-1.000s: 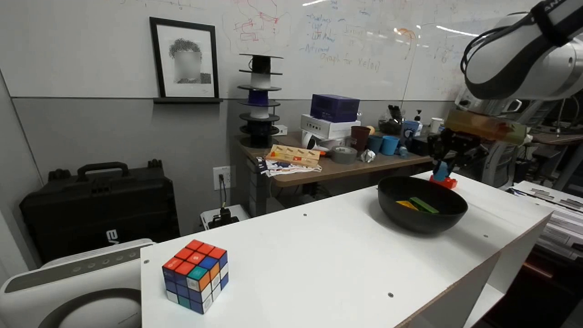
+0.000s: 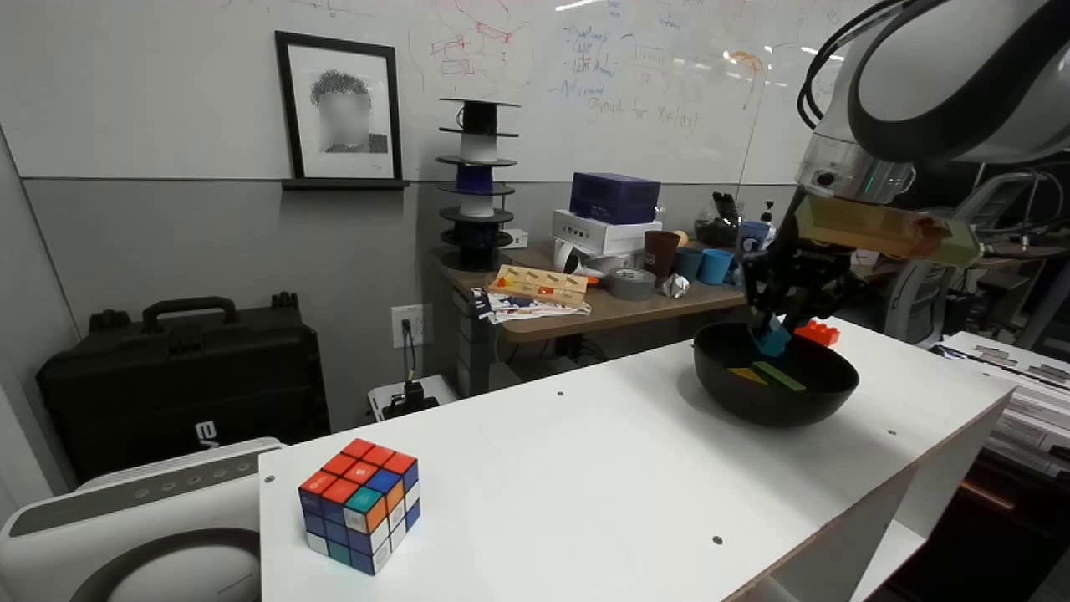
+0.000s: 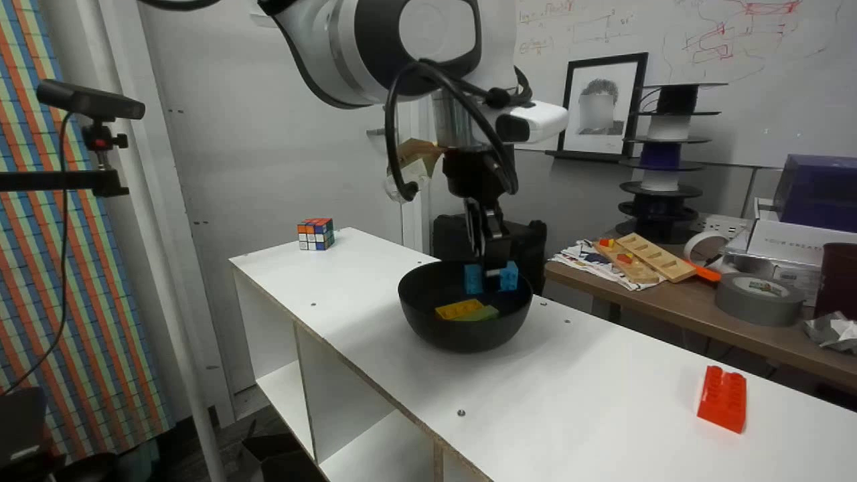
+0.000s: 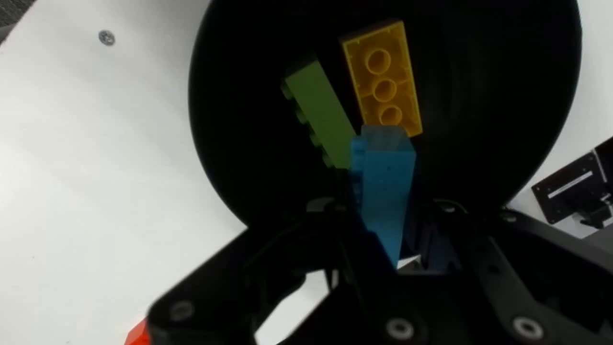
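A blue brick (image 4: 388, 178) is clamped between the fingers of my gripper (image 3: 491, 269), over the inside of a black bowl (image 3: 434, 325). In exterior view 2 the brick's two ends show on either side of the fingers, at about rim height. The bowl holds a yellow brick (image 4: 382, 77), its hollow side facing up, and a green brick (image 4: 322, 109) lying on its side. From the wrist view, the blue brick overlaps the near ends of both; whether it touches them I cannot tell. On the white table stands a red brick (image 3: 723, 399), outside the bowl.
A Rubik's cube (image 2: 361, 507) sits at the far end of the white tabletop (image 2: 562, 482), with clear surface between it and the bowl. Behind runs a brown desk (image 2: 622, 316) carrying tape, cups and boxes.
The gripper has carried the blue brick from beside the red brick to over the bowl, leftward in exterior view 1. The bowl, its contents and the red brick look unmoved.
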